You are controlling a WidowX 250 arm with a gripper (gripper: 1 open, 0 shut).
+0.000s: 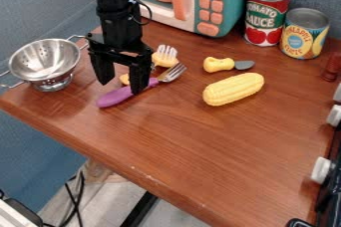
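Note:
My black gripper [122, 72] hangs over the left part of the wooden table, its fingers pointing down, above a purple-handled fork [115, 97] and a yellow brush [166, 58] lying on the table. Whether anything is between the fingers is hard to tell. A steel colander [46, 62] sits at the left edge, beside the gripper.
A toy corn cob [233, 89] and a yellow-handled cutter [218, 65] lie to the right. A teal toy microwave [200, 2] and two cans [265, 17] stand at the back, a black appliance [328, 171] at the right edge. The front middle is clear.

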